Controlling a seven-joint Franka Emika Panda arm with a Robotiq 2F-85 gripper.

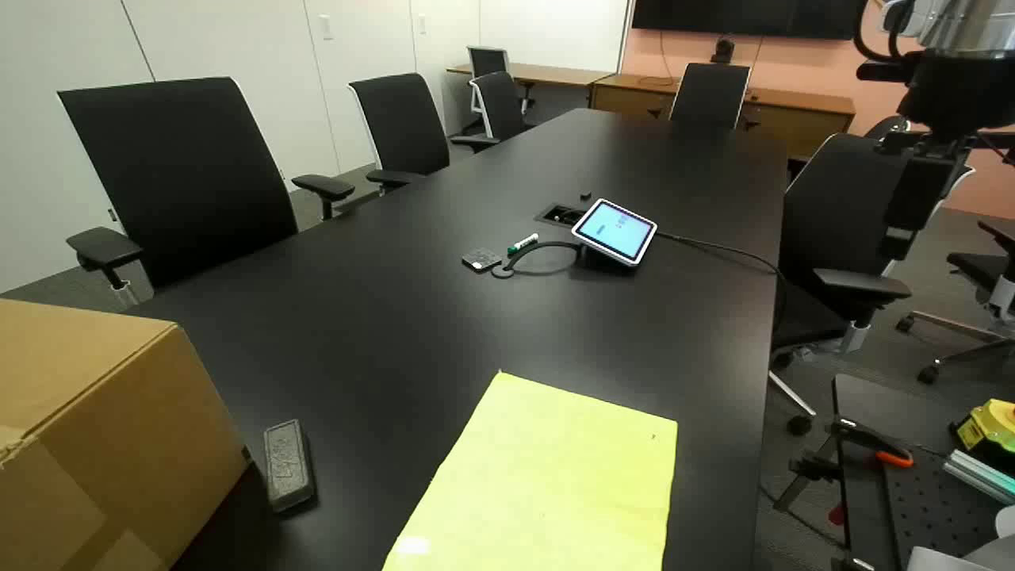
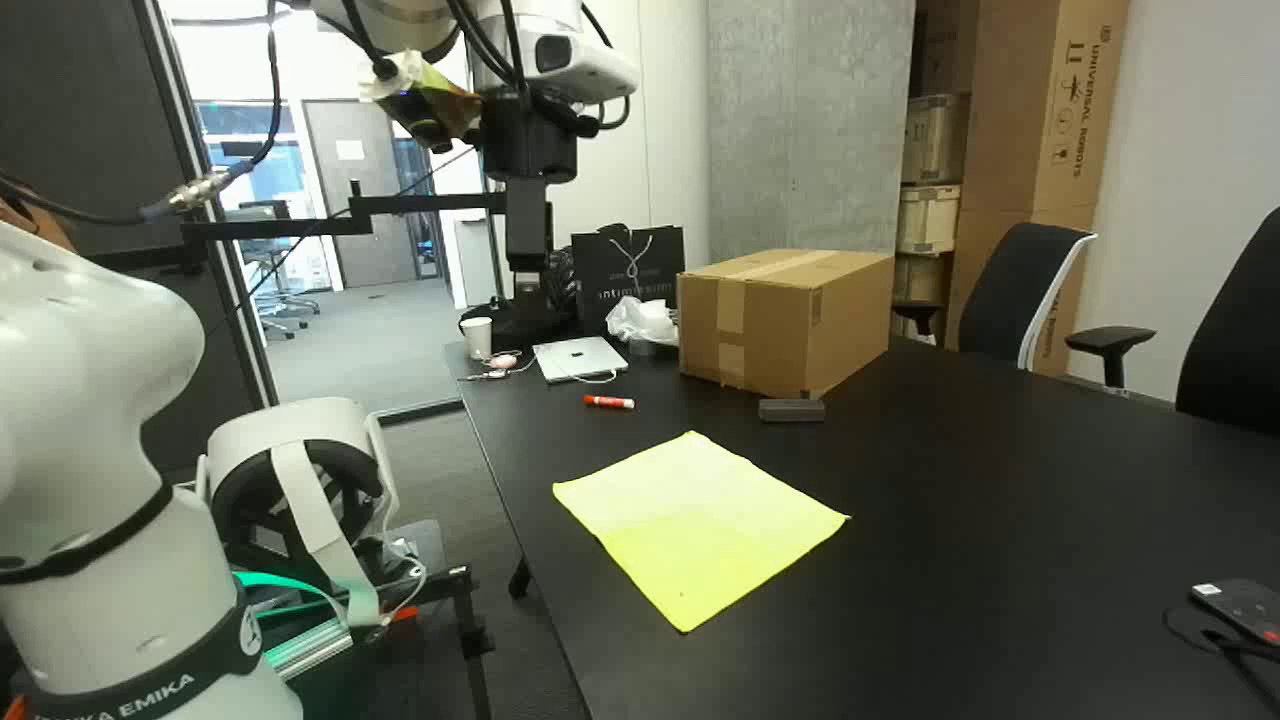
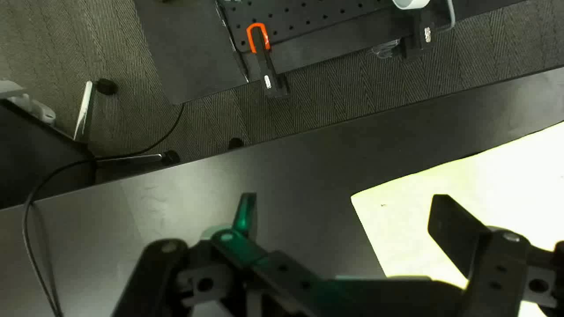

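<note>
My gripper is open, its two fingers wide apart in the wrist view and nothing held between them. A bright yellow cloth [image 3: 507,179] lies beneath and to the right in that view, one corner showing between the fingers. In exterior view 2 the gripper [image 2: 528,278] hangs high above the table's edge, clear of the cloth [image 2: 702,528], which is spread flat. Exterior view 1 has the gripper [image 1: 897,239] at the upper right, while the cloth [image 1: 552,466] lies at the near end of the table, partly cut off by the frame.
Beside the cloth are a dark eraser-like block [image 2: 792,410], a cardboard box [image 2: 786,318] and a red marker [image 2: 609,402]. A laptop [image 2: 578,359] and white cup [image 2: 477,337] stand behind. Farther down the table sit a tablet [image 1: 614,231] and green marker [image 1: 523,243]. Bare tabletop surrounds the cloth.
</note>
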